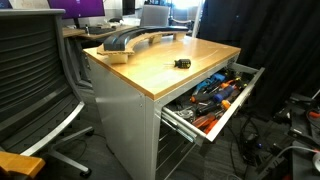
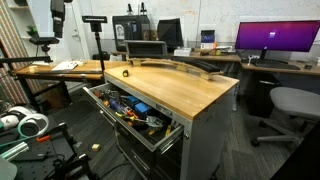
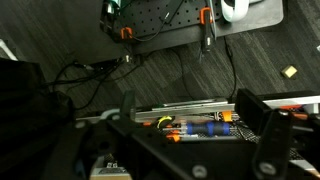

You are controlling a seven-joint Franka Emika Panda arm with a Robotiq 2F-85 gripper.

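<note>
In the wrist view my gripper stands open above the pulled-out drawer, with its dark fingers wide apart and nothing held between them. The drawer is full of mixed hand tools, among them orange, red and blue handles. Part of its contents shows below the gap as a blue-handled tool; the gripper body hides much of the rest. A small black and yellow object lies on the wooden top of the cabinet, near its edge.
Curved dark and wooden pieces rest along the cabinet top's far side. A small yellowish block lies on the floor before the drawer. Cables trail near the perforated metal base plate. An office chair stands beside the cabinet.
</note>
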